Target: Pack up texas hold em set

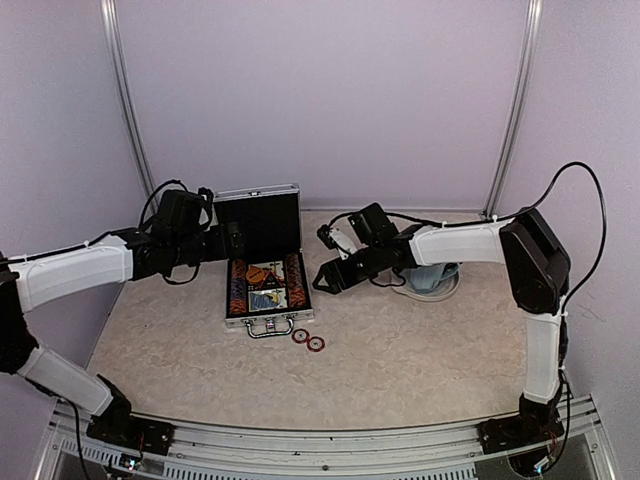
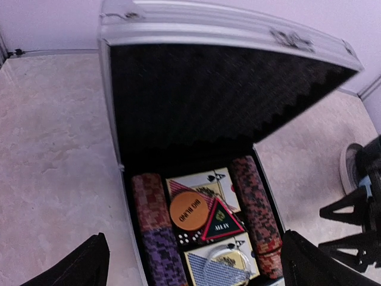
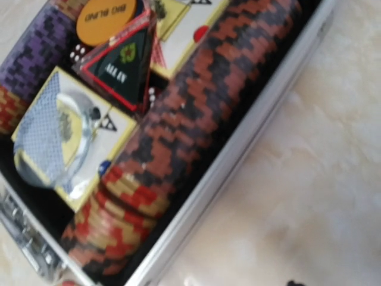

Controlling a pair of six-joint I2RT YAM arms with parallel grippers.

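Note:
The silver case (image 1: 235,321) stands on the table with its black-lined lid (image 1: 262,222) raised. Rows of chips (image 2: 257,202) fill both sides of it. Between them lie card decks (image 2: 205,186), an orange BIG BLIND disc (image 2: 189,210), a black ALL IN triangle (image 2: 221,222) and a clear ring (image 3: 83,137) on the nearer deck. Two red chips (image 1: 308,341) rest on the table by the case's front right corner. My left gripper (image 1: 238,240) is open in front of the lid, empty. To the right of the case, my right gripper (image 1: 326,280) hangs open above the table, also empty.
A pale round container (image 1: 440,291) with bluish cloth (image 1: 433,275) inside sits behind the right arm. The table's front and right areas are bare. The upright lid is an obstacle at the case's rear.

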